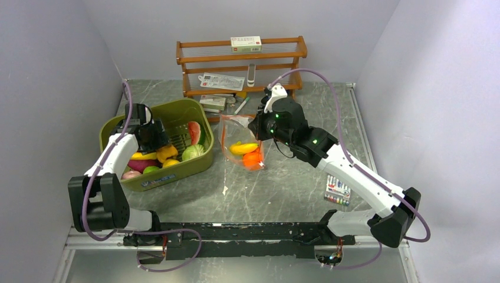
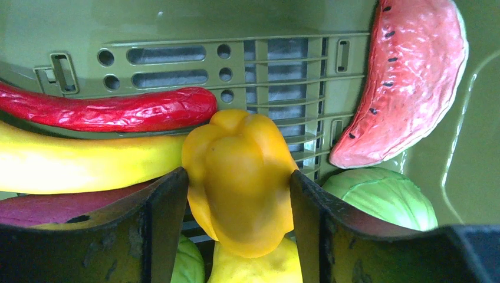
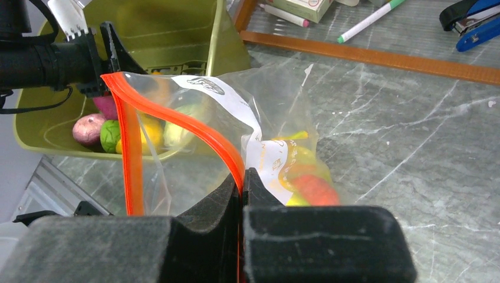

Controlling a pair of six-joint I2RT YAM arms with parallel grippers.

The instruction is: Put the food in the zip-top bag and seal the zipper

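A yellow-orange bell pepper (image 2: pixel 239 177) lies in the green basket (image 1: pixel 191 171), among other toy food. My left gripper reaches down into the basket with one fingertip against each side of the pepper, its fingers partly apart. Whether they grip it firmly does not show. The clear zip top bag (image 3: pixel 283 94) with an orange zipper edge (image 3: pixel 194 125) stands with its mouth spread on the table. Inside it sit a yellow item (image 1: pixel 243 148) and an orange one (image 1: pixel 253 160). My right gripper is shut on the bag's orange edge.
Around the pepper lie a red chili (image 2: pixel 130 110), a banana (image 2: pixel 88 162), a cabbage (image 2: pixel 383 197) and a watermelon slice (image 2: pixel 407 82). Behind stands a wooden rack (image 1: pixel 283 63). A marker box (image 1: pixel 338 190) is at right. Table space in front of the bag is clear.
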